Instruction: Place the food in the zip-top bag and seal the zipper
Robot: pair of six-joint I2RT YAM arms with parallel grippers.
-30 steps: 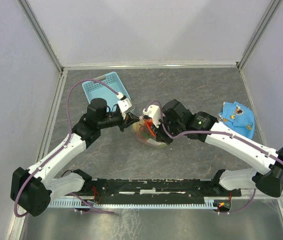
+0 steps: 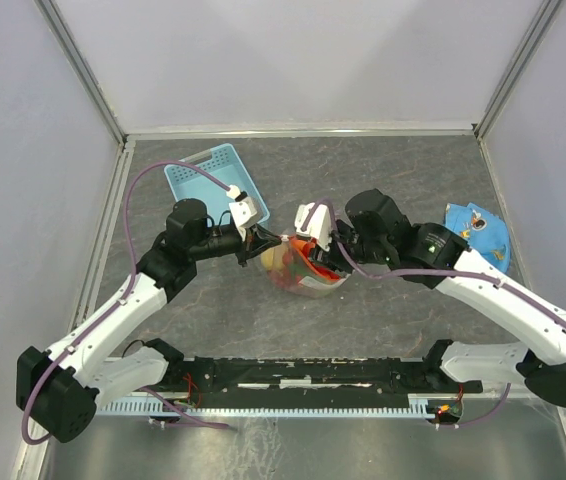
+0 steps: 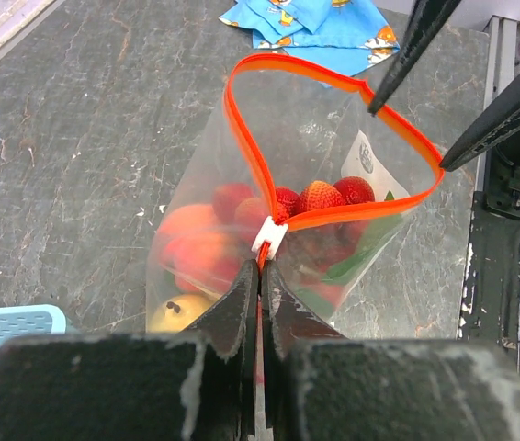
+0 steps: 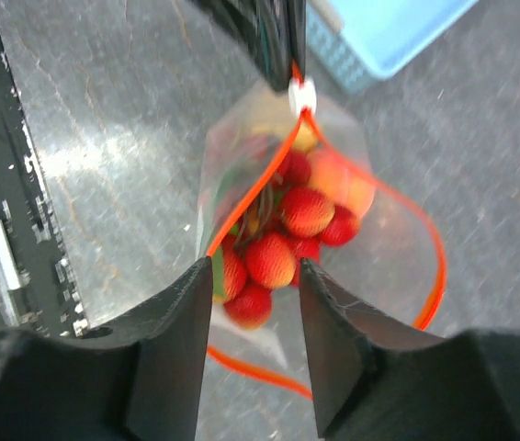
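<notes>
The clear zip top bag [image 3: 196, 184] stands with its orange zip rim [image 3: 249, 138] spread into a wide mouth. Inside are several strawberries [image 4: 269, 261], an orange-coloured fruit [image 4: 356, 193] and a yellow fruit [image 3: 177, 312]. My left gripper is shut on the zip's end, right beside the white slider [image 3: 270, 237]. At the opposite end of the mouth, my right gripper has its fingers apart and nothing pinched between them. In the left wrist view its two fingertips appear against the rim, at the far side and the right corner.
A light blue basket [image 2: 218, 172] lies behind my left arm, empty as far as shows. A folded blue patterned cloth [image 2: 478, 237] rests at the far right. Grey table surface is free around the bag.
The right gripper has shifted slightly, and the orange rim now shows spread wider in the top view. My left arm stays nearly still at the bag's zip end.
</notes>
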